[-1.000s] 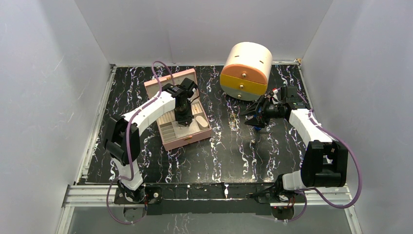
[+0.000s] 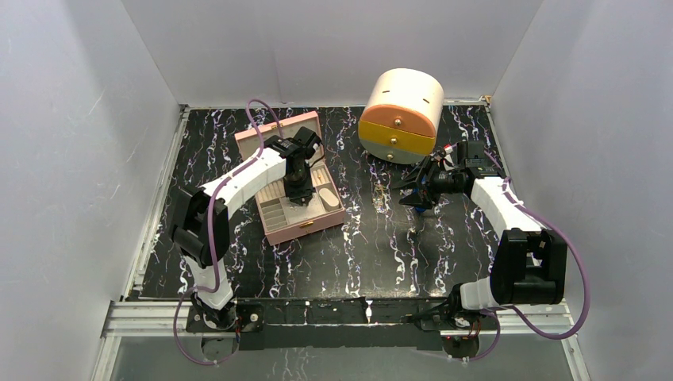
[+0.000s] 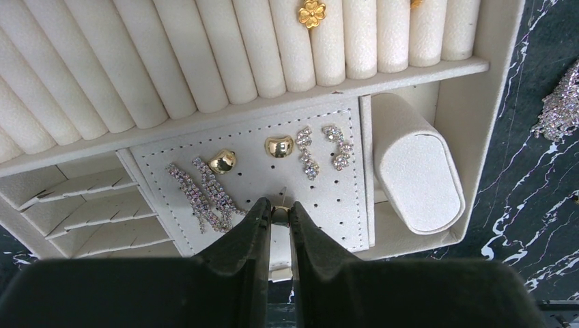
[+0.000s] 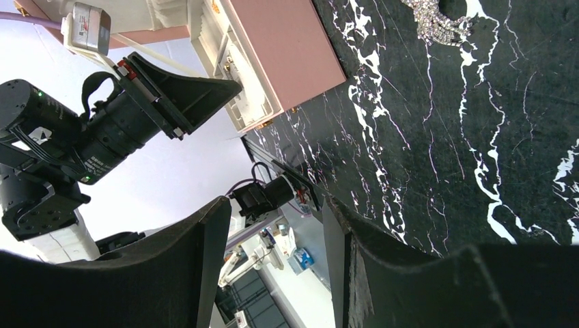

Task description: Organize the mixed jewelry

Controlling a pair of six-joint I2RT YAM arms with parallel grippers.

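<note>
In the open pink jewelry box (image 2: 305, 228), my left gripper is over the perforated earring board (image 3: 321, 219), shut on a small metallic piece, probably an earring. The board holds gold dome earrings (image 3: 278, 145), long rhinestone earrings (image 3: 198, 198) and short crystal earrings (image 3: 305, 154). A gold clover (image 3: 312, 12) sits among the ring rolls. A rhinestone tangle (image 4: 440, 26) lies on the marble outside the box. My right gripper stands open above the marble, right of the box, with nothing visible between its fingers.
A rounded jewelry cabinet (image 2: 401, 103) with orange, yellow and grey drawers stands at the back right. An oval cushion (image 3: 416, 181) fills the box's right compartment. Small jewelry lies on the marble between box and right gripper; the front middle of the table is mostly clear.
</note>
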